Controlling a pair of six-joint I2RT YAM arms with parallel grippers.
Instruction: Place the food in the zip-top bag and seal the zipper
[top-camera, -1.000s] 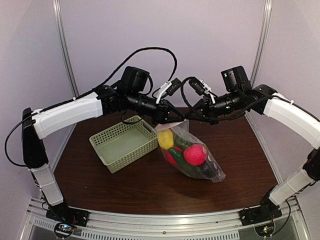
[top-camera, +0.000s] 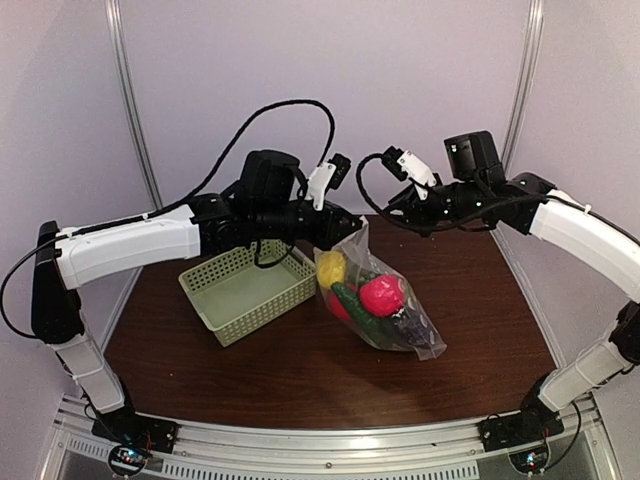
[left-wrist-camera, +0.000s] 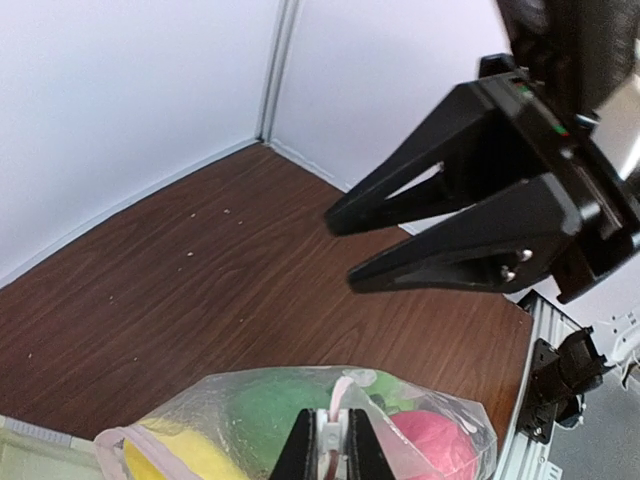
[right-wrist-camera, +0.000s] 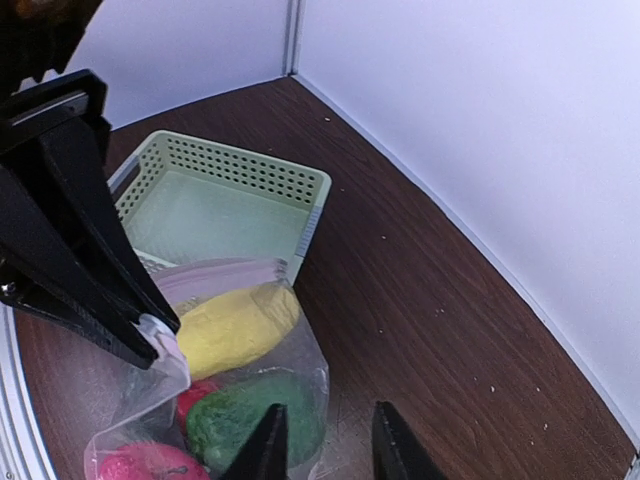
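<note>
The clear zip bag (top-camera: 418, 335) slants down from my left gripper (top-camera: 350, 228), which is shut on its top edge. Inside lie a yellow food piece (top-camera: 331, 267), a long green one (top-camera: 358, 312), a pink round one (top-camera: 382, 296), a red piece and a dark one at the lower end. In the left wrist view, the left fingers (left-wrist-camera: 298, 450) pinch a whitish strip of the rim. Seen from the right wrist, the mouth gapes beside the yellow piece (right-wrist-camera: 235, 328). My right gripper stands open and empty, apart from the bag.
A pale green basket (top-camera: 250, 285), empty, stands left of the bag and close to it. Bare brown table (top-camera: 480, 330) lies to the right and in front. The two grippers are a short way apart above the bag.
My right gripper, earlier right beside the left one at the bag's top, has drawn away to the back and right. The bag has shifted slightly left with the left gripper.
</note>
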